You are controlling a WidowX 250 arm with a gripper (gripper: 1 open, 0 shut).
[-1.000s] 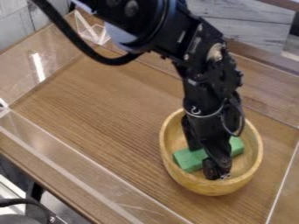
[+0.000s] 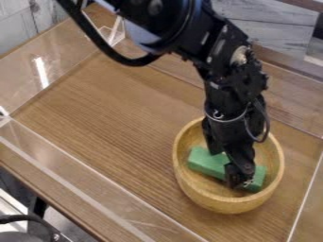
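Observation:
A green block [image 2: 207,163] lies inside a round yellowish wooden bowl [image 2: 195,195] at the right of the table. My black gripper [image 2: 237,163] reaches down into the bowl from above, over the block, its fingertips at the block and partly covering it. My gripper is open; whether both fingers touch the block is hard to tell.
The wooden table [image 2: 89,123] is clear to the left of the bowl. A grey board stands along the back right, and cables show at the lower left edge.
The green block has turned within the bowl, now sloping down toward the right. My gripper has shifted slightly with it.

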